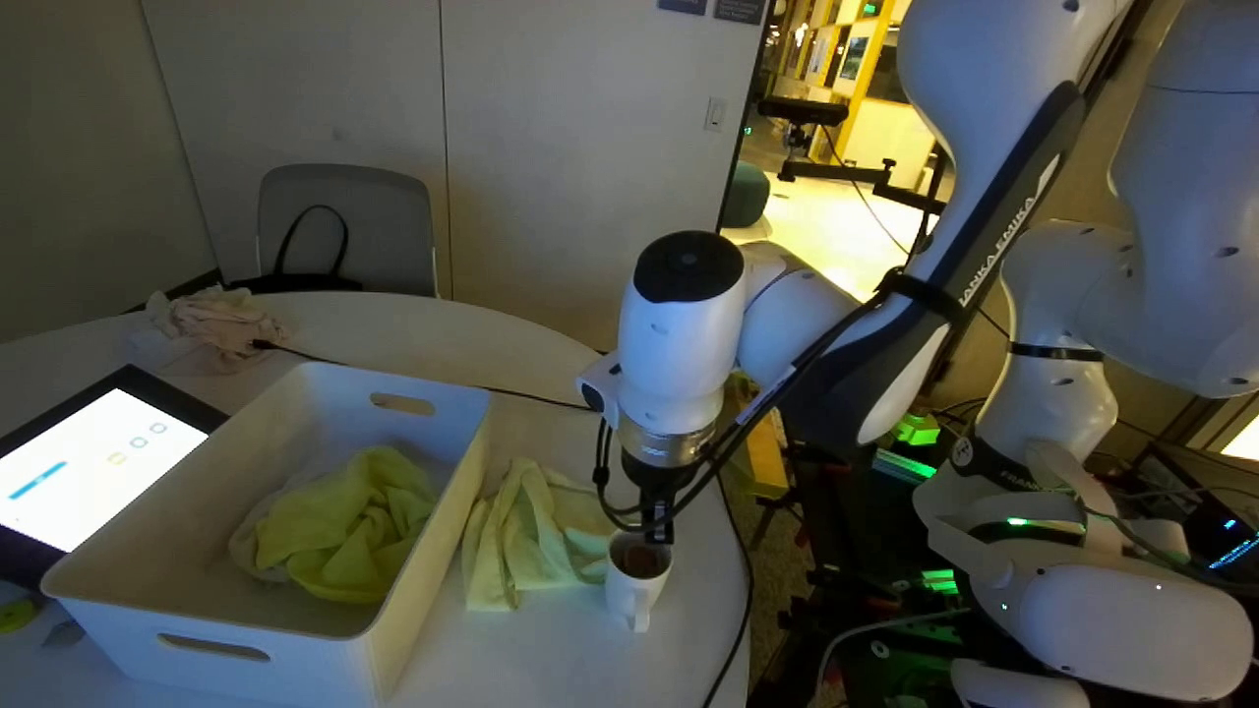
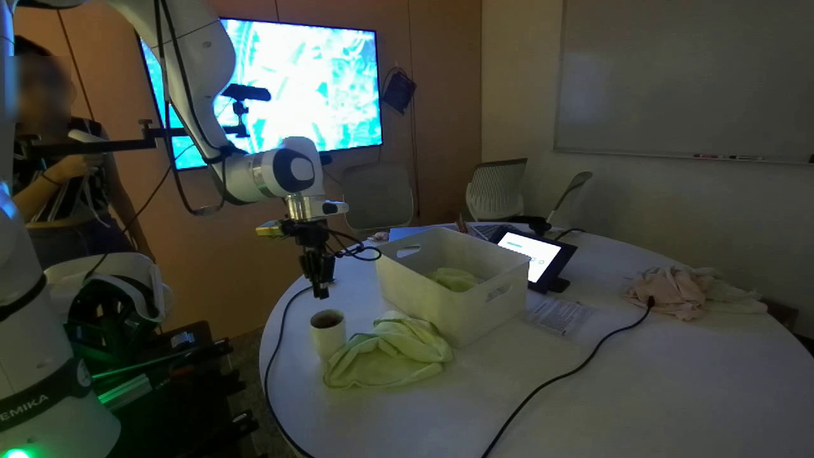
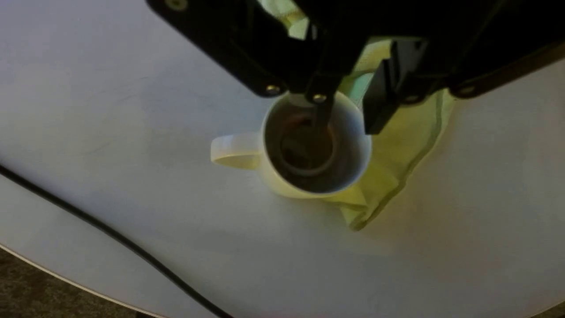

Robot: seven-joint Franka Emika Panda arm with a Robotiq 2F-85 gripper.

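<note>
A white mug [image 3: 284, 181] stands upright on the table, with something dark inside it; its handle points left in the wrist view. Above the mug's rim hangs my gripper, its black fingers [image 3: 382, 100] part open with a gap between them and nothing in it. From the second exterior view the gripper [image 2: 322, 294] is over the mug [image 2: 327, 336], seemingly apart from it. Right beside the mug lies a crumpled yellow-green cloth [image 2: 393, 355]. Another yellow-green cloth [image 1: 354, 525] rests in the white bin [image 1: 248, 631].
A black cable [image 3: 132, 249] runs along the table edge near the mug. The lit tablet [image 1: 94, 460] is beside the bin, and a pinkish cloth [image 2: 668, 290] lies far off. Open table spans the front in the second exterior view.
</note>
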